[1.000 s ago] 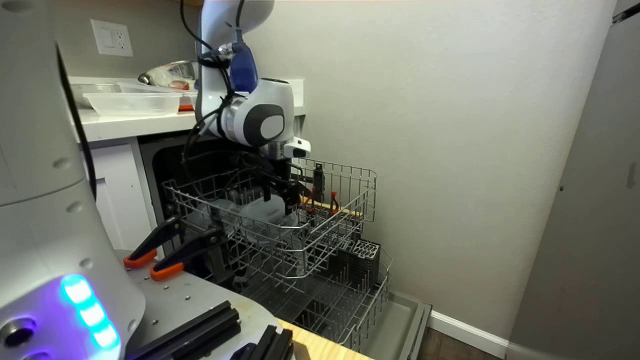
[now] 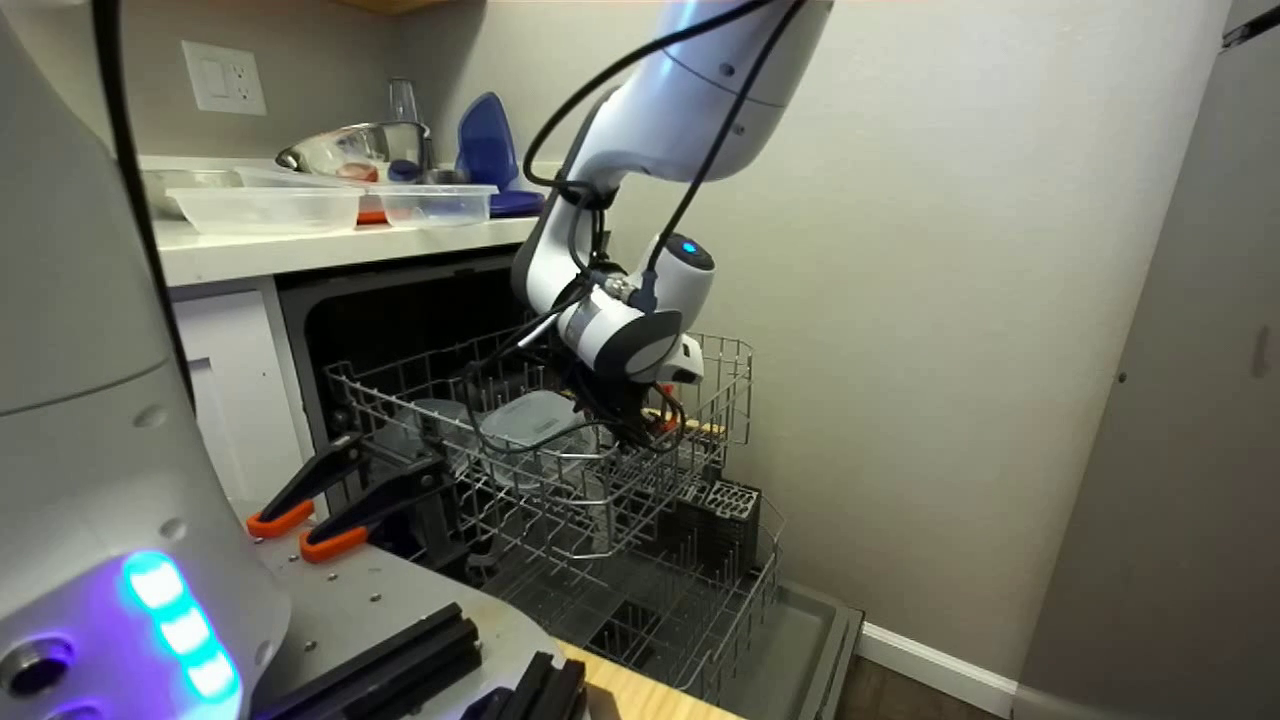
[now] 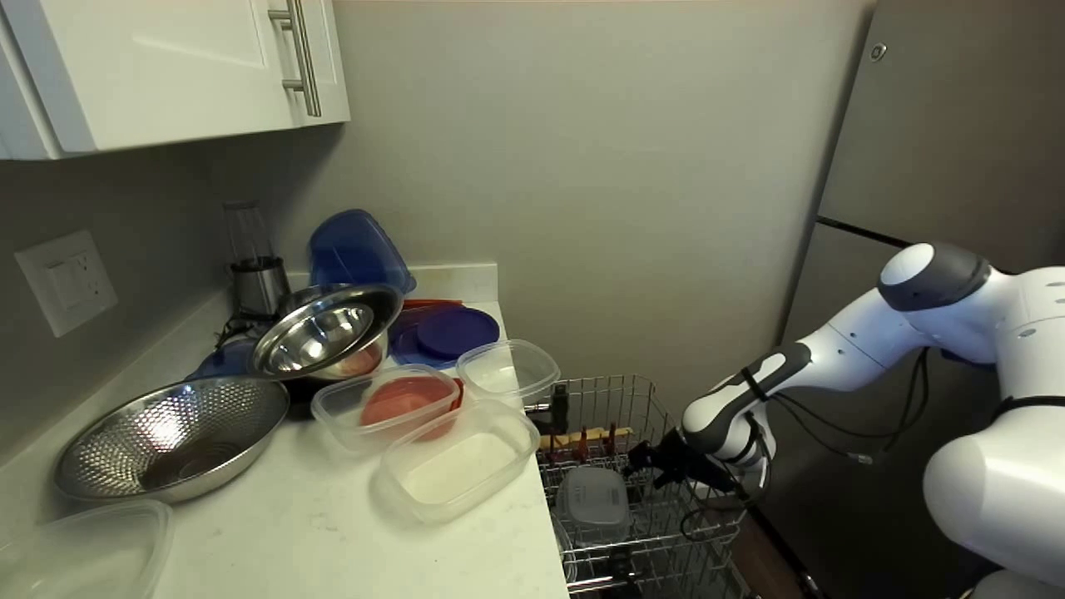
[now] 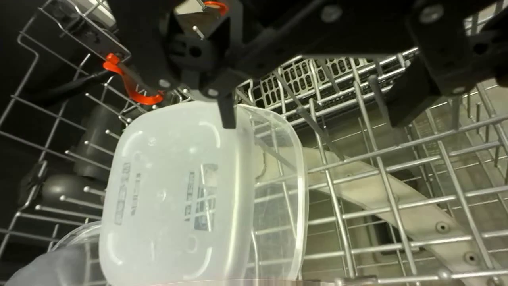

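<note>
A clear plastic container (image 4: 176, 190) rests upside down in the dishwasher's pulled-out upper rack (image 2: 588, 486). It also appears in exterior view 1 as a pale container (image 2: 528, 418) and in exterior view 2 as a greyish one (image 3: 596, 497). In the wrist view my gripper stands open, its fingers wide apart, with rack wires and part of the clear container showing between them. One black fingertip (image 4: 227, 114) overlaps the container's upper right part in that view; whether it touches cannot be told. From exterior view 2, the gripper (image 3: 651, 463) is over the rack, to the container's right.
Clear tubs (image 3: 461, 461), a colander (image 3: 175, 439), metal bowls (image 3: 324, 334) and blue lids (image 3: 454, 333) crowd the counter (image 3: 329, 539). Red-handled utensils (image 3: 582, 444) lie at the rack's far end. A wall (image 2: 936, 300) borders the rack's far side.
My arm has swung right in exterior view 1, taking the gripper from over the container toward the rack's right side. The container stays in the rack.
</note>
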